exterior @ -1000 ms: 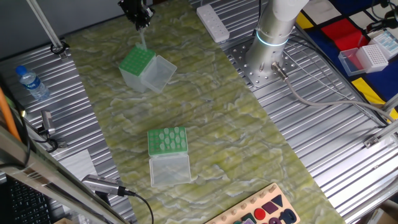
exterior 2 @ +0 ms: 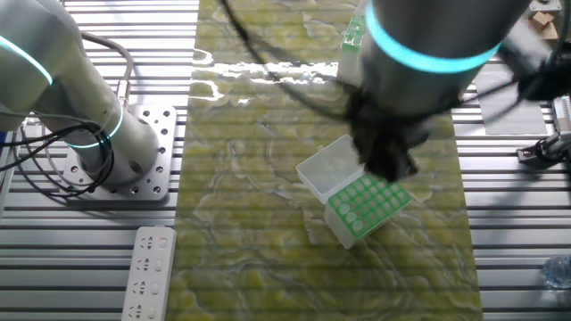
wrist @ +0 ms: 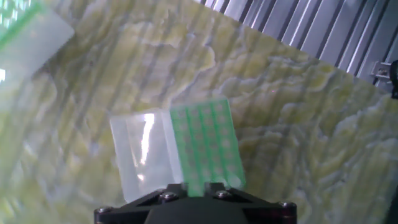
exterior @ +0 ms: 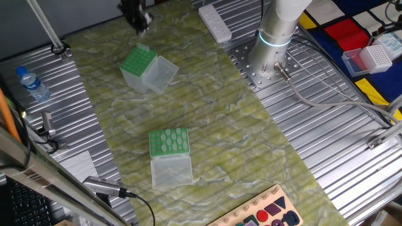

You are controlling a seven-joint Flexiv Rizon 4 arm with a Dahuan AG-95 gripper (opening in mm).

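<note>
My gripper (exterior: 142, 29) hangs above the far end of the mat, just behind the far tube box (exterior: 139, 61). In the wrist view the gripper is open, a narrow gap between its fingertips with green rack showing through and no tube visible there. The far box has a green perforated rack (exterior 2: 369, 205) and a clear lid (exterior 2: 330, 167) folded open beside it. A few clear tubes (exterior: 143, 48) stand at one edge of this rack. Nearer the mat's middle, a second box with a green rack (exterior: 154, 145) holds several clear tubes (exterior: 174, 139); its lid (exterior: 172, 172) lies open.
A wooden shape board (exterior: 260, 212) lies at the mat's near end. The white power strip (exterior: 215, 24) and the arm's base (exterior: 267, 61) stand along one side, a water bottle (exterior: 32, 83) on the other. Bare mat (exterior: 213, 113) separates the boxes from the base.
One second ago a clear tube stretched between my gripper and the far rack. The gripper has since risen away from it, and the tube stays low in the rack.
</note>
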